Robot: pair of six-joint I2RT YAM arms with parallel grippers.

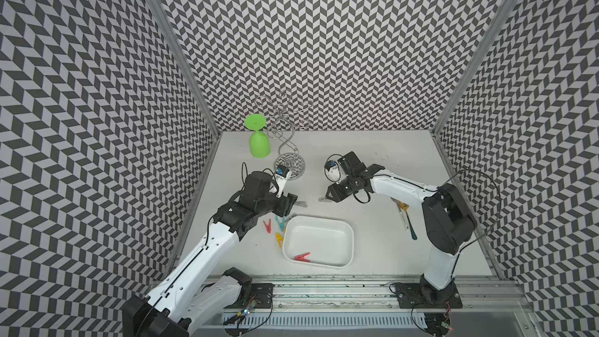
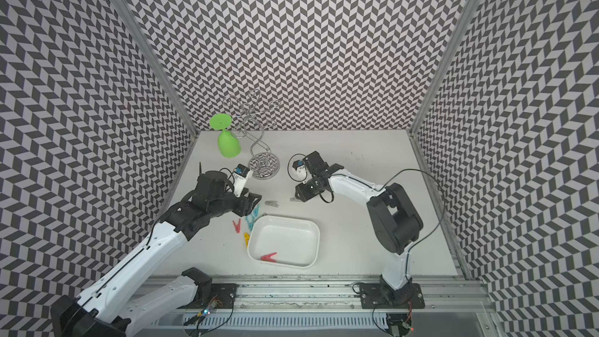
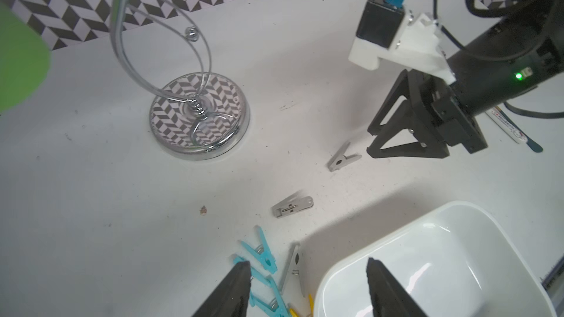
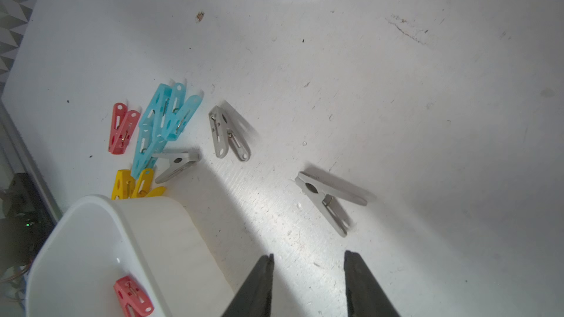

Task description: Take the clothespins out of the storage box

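Inside the white storage box (image 1: 318, 219) lies a red clothespin (image 1: 302, 257) near the front left. Left of the box on the table are another red clothespin (image 4: 122, 129), blue clothespins (image 4: 158, 117) and yellow clothespins (image 4: 124, 183). A grey clothespin (image 4: 176, 163) rests by the box's corner; a second grey clothespin (image 4: 228, 133) and a third grey clothespin (image 4: 327, 199) lie behind the box. My left gripper hangs part open over the box's back left corner, empty. My right gripper stands open near the third grey clothespin, nothing between its fingers.
A chrome wire stand (image 1: 289, 166) and a green cup-shaped object (image 1: 259, 143) stand at the back left. Knife-like tools (image 1: 406, 219) lie on the right, beneath the right arm. The back right of the table is clear.
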